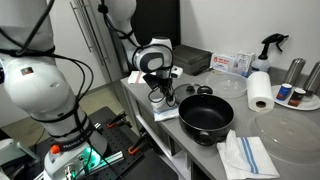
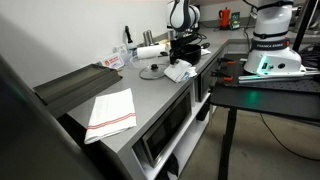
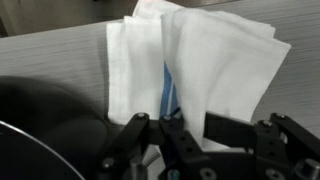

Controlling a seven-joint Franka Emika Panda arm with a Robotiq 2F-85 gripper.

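A white cloth with a blue stripe [image 3: 143, 70] lies partly spread on the grey counter in the wrist view. One fold of it rises and narrows toward my gripper, which is shut on that fold. Exterior view 1 has the gripper [image 1: 163, 88] low over the counter's front edge, left of the black pot, with white cloth [image 1: 164, 110] below it. From exterior view 2, the white cloth [image 2: 179, 72] hangs under the gripper at the counter's edge. The fingertips are partly hidden there.
Close on the right stands a large black pot [image 1: 206, 118]. Another white cloth [image 1: 247, 157] lies farther right on the counter. Behind are a paper towel roll [image 1: 260, 91], a clear lid [image 1: 230, 84] and several cups.
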